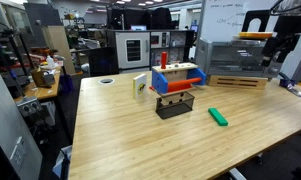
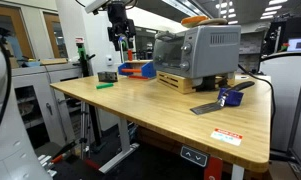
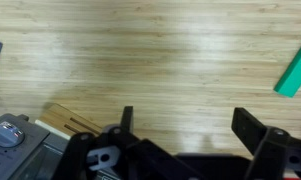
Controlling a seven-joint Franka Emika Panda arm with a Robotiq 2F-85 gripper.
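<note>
My gripper is open over the wooden table point(image 3: 140, 65), with its two dark fingers wide apart and only bare tabletop showing between them. In the second exterior view, the gripper point(image 2: 123, 40) hangs well above the table. A green block point(image 3: 293, 72) lies flat at the right of the wrist view, beyond the right finger. The same green block point(image 1: 218, 117) rests alone near the middle of the table in the first exterior view. Nearby stands a small dark mesh basket point(image 1: 174, 105).
Behind the basket is a wooden toy bench with blue ends and a red peg. A silver toaster oven point(image 2: 197, 52) sits on a wooden crate point(image 2: 175, 83), with an orange item point(image 2: 193, 20) on top. A spatula with a purple-blue piece at its black handle lies near the table's end. Much of the tabletop is clear.
</note>
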